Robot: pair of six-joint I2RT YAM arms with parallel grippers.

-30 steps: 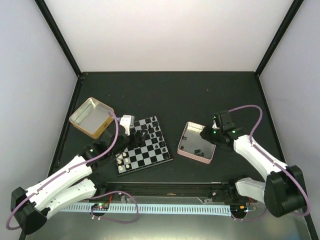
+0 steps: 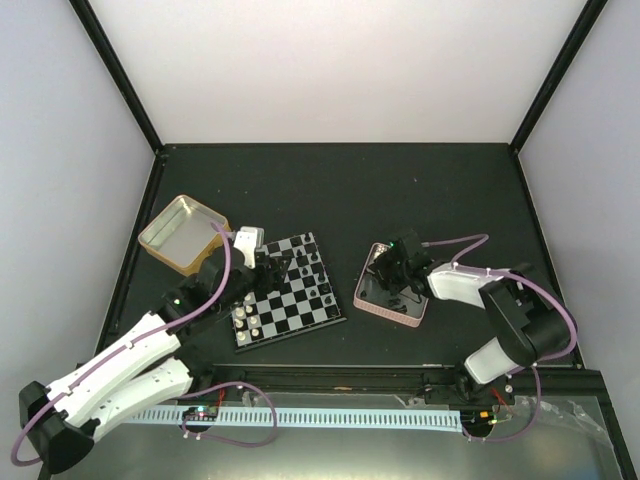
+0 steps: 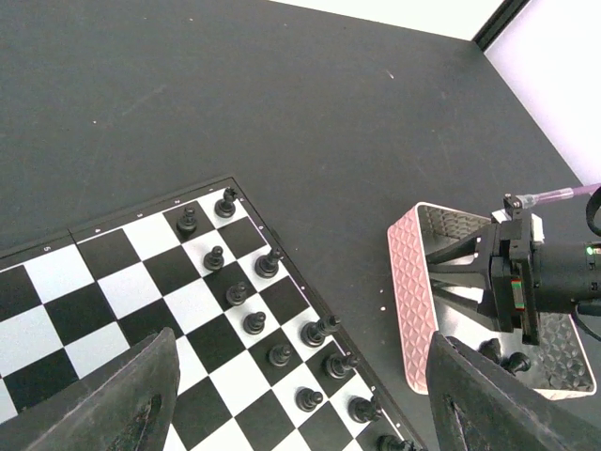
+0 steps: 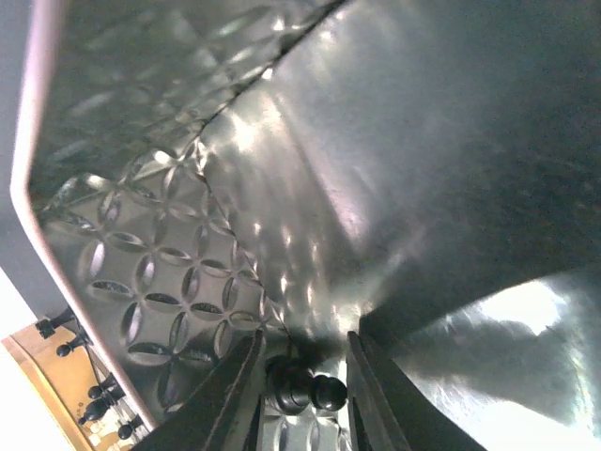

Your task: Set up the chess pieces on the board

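The chessboard (image 2: 285, 315) carries black pieces on its right side and white pieces at the near left. My left gripper (image 2: 272, 268) hangs open over the board; its wrist view shows black pieces such as a pawn (image 3: 254, 322). My right gripper (image 2: 390, 270) is down inside the pink tray (image 2: 388, 312). In the right wrist view a black piece (image 4: 289, 387) lies between its part-open fingers, by the tray's patterned wall; whether they touch it I cannot tell. A few other black pieces (image 3: 516, 364) lie in the tray.
A gold tray (image 2: 180, 258), apparently empty, stands at the back left beside the board. The dark table (image 2: 330, 190) is clear behind the board and trays. Side walls bound the table.
My right gripper has moved left and down from the pink tray's right side into the tray. The left arm has barely moved.
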